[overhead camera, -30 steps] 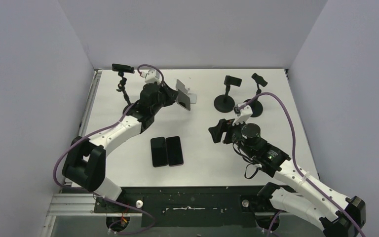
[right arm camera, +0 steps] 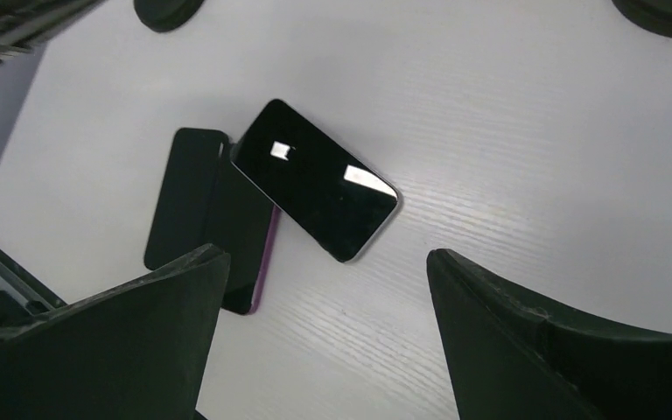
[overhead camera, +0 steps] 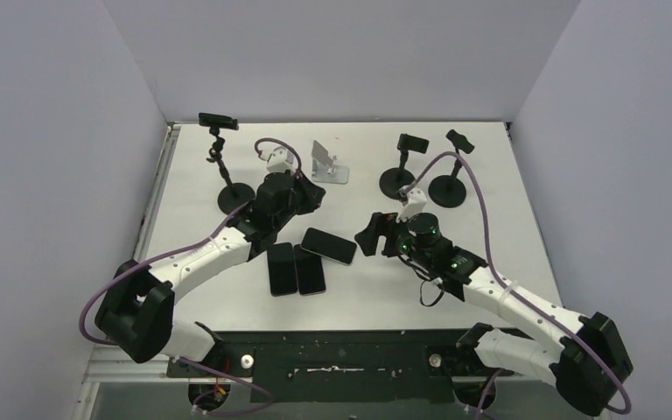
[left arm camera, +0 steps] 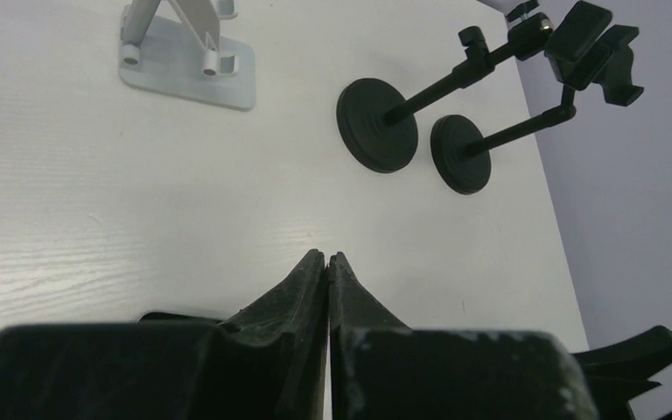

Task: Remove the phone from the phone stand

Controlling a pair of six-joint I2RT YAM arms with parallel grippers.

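Observation:
A black phone [overhead camera: 328, 246] lies angled on the table to the front of my left gripper [overhead camera: 313, 199], whose fingers [left arm camera: 313, 273] are shut. Two more phones [overhead camera: 283, 269] lie side by side nearer the front. The silver phone stand [overhead camera: 332, 173] [left arm camera: 179, 70] is at the back with no phone on it. My right gripper [overhead camera: 374, 233] is part open to the right of the angled phone, with nothing between its fingers.
Black stands stand at back left [overhead camera: 233, 196] and back right [overhead camera: 396, 182] [overhead camera: 447, 189]. The middle right and front right of the table are clear. Walls border both sides.
The phone has come down from the silver stand onto the table with my left gripper and has turned to lie angled. My right arm has moved leftward, toward it.

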